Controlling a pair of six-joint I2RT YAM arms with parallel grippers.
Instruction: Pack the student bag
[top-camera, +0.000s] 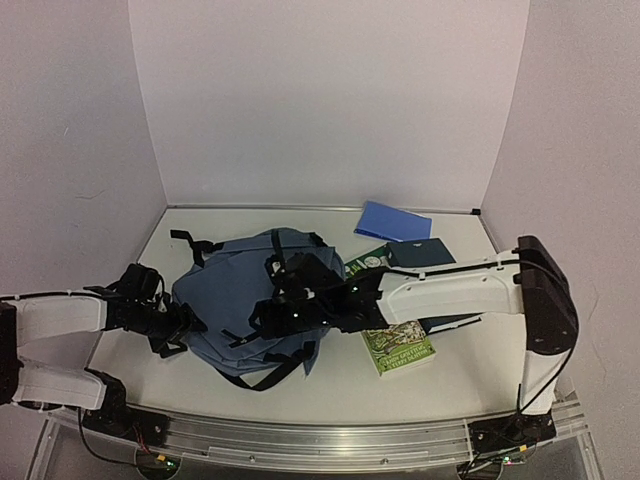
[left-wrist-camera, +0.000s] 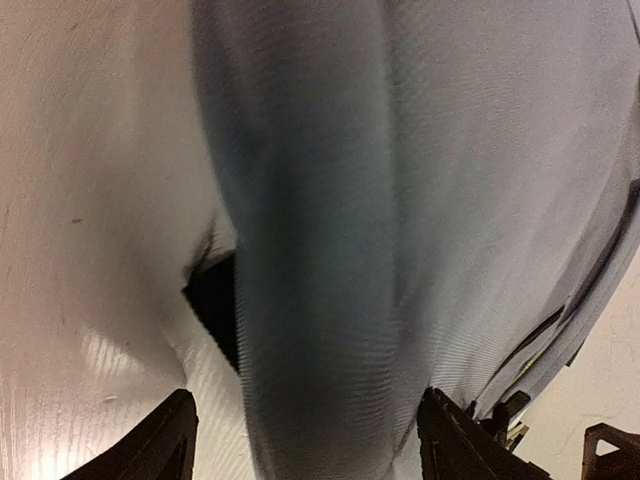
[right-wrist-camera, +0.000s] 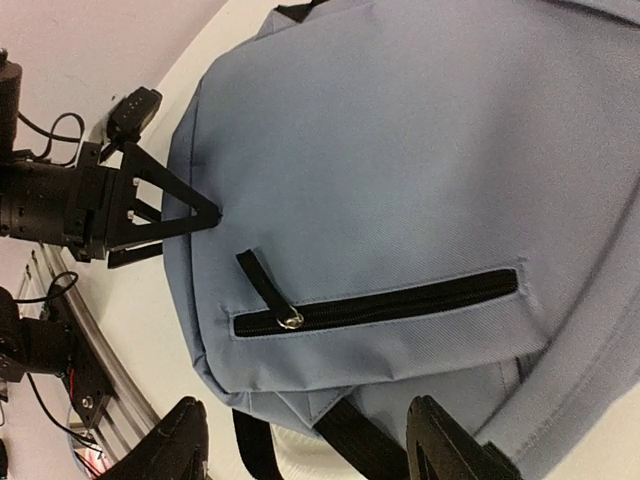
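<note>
The blue-grey bag (top-camera: 222, 285) lies flat on the left-middle of the table, its zipped pocket towards the front. At its left edge, my left gripper (top-camera: 188, 336) has its fingers spread, with a fold of the bag (left-wrist-camera: 320, 300) between them in the left wrist view. Over the front of the bag hangs my right gripper (top-camera: 262, 322), open and holding nothing. A short black zipper (right-wrist-camera: 390, 305) with a pull tab shows below it in the right wrist view. The bag's main opening cannot be made out.
Right of the bag lie two green books (top-camera: 402, 350) and a dark blue book (top-camera: 428, 252), all partly hidden by my right arm. A bright blue book (top-camera: 393, 221) sits at the back. The table's front right is clear.
</note>
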